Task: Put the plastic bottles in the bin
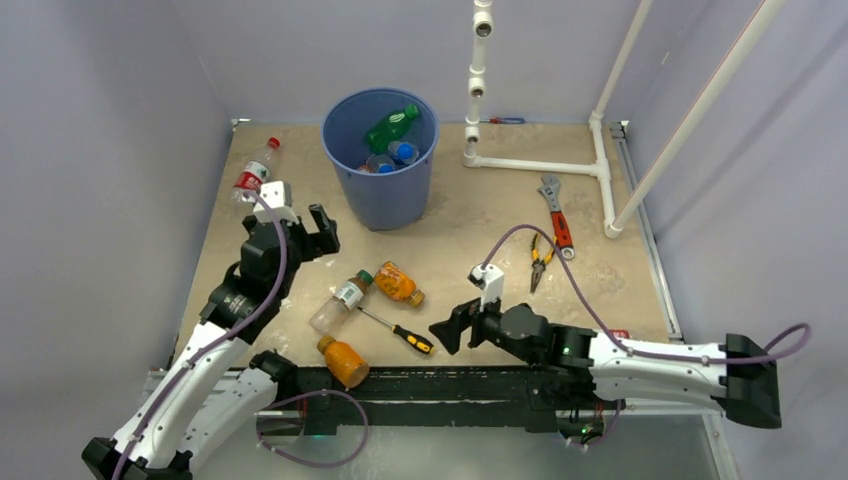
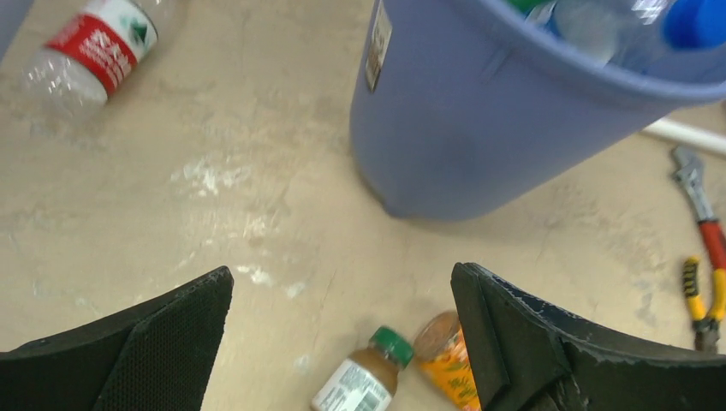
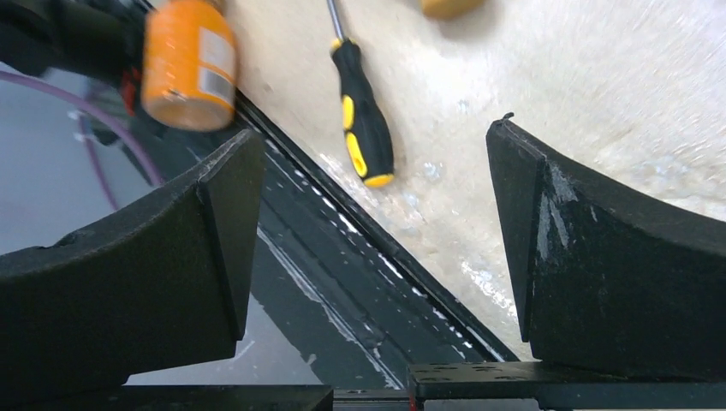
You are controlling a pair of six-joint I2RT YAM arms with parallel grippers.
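The blue bin (image 1: 380,200) holds green and clear bottles. A red-labelled bottle (image 1: 256,175) lies left of it. In front lie a clear bottle with green cap (image 1: 340,305), an orange-labelled bottle (image 1: 398,283) and an orange bottle (image 1: 343,362) at the front edge. My left gripper (image 1: 322,230) is open and empty above the floor, left-front of the bin, with bottles visible below it in the left wrist view. My right gripper (image 1: 455,322) hangs open and empty, right of the screwdriver (image 3: 368,120) and near the front edge.
A white pipe frame (image 1: 540,166) stands at the back right. An adjustable wrench (image 1: 558,220) and pliers (image 1: 540,265) lie right of centre. The board's middle, between bin and tools, is mostly clear.
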